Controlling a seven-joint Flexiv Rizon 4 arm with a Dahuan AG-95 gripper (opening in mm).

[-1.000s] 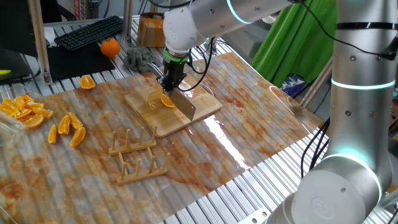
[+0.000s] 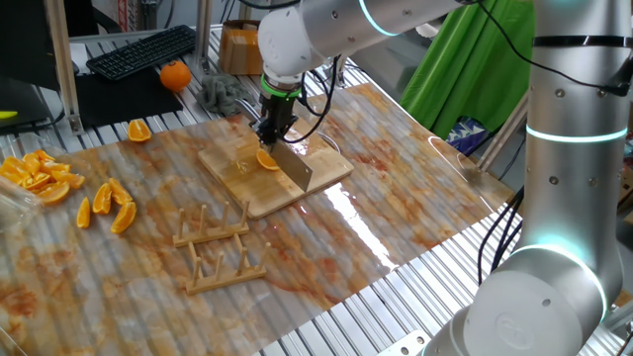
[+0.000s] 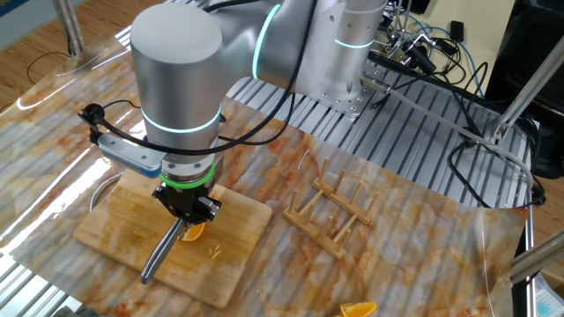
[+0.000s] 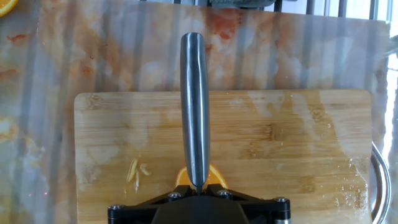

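My gripper (image 2: 272, 134) is shut on a knife, with the handle clamped near the blade. In exterior view 1 its broad metal blade (image 2: 294, 166) stands over the wooden cutting board (image 2: 259, 198). The steel handle (image 4: 194, 93) points away from the fingers in the wrist view. Beside the blade, on the board, lies an orange piece (image 2: 265, 159), partly hidden under the gripper in the wrist view. Whether the blade's edge touches the orange or the board, I cannot tell. Thin pale scraps (image 4: 134, 171) lie on the board.
A wooden peg rack (image 2: 220, 252) stands near the board. Several orange wedges (image 2: 102, 198) lie on the left, near a heap of orange pieces (image 2: 38, 176). A whole orange (image 2: 175, 76) sits at the back. The marbled sheet to the right of the board is clear.
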